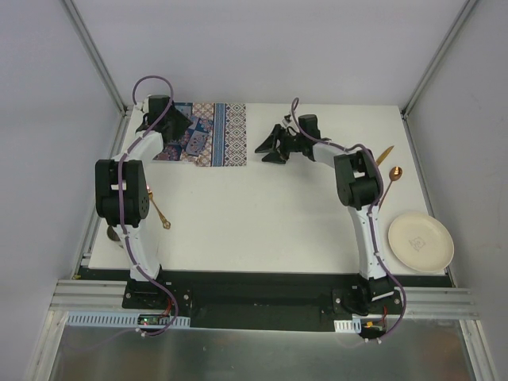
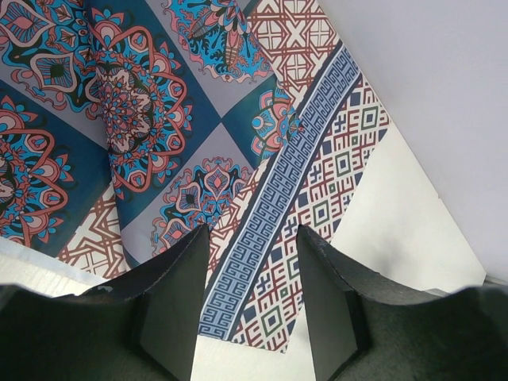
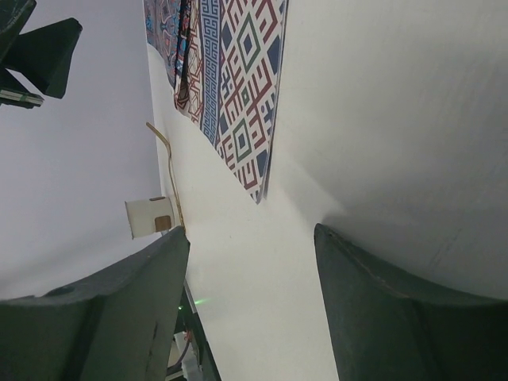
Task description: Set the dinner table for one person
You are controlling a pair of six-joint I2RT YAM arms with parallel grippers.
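A patterned placemat (image 1: pixel 230 135) with a blue mandala cloth (image 2: pixel 143 127) folded over its left part lies at the back left. My left gripper (image 1: pixel 178 121) hangs open over the cloth, nothing between its fingers. My right gripper (image 1: pixel 268 151) is open low over the bare table just right of the mat, whose corner shows ahead of it in the right wrist view. A plate (image 1: pixel 421 242) lies at the front right, a gold knife (image 1: pixel 384 156) and spoon (image 1: pixel 395 174) behind it. Another gold utensil (image 1: pixel 165 221) lies by the left arm.
A metal cup (image 1: pixel 113 233), partly hidden by the left arm, stands at the front left. The white table's middle (image 1: pixel 246 218) is clear. Walls close in the back and both sides.
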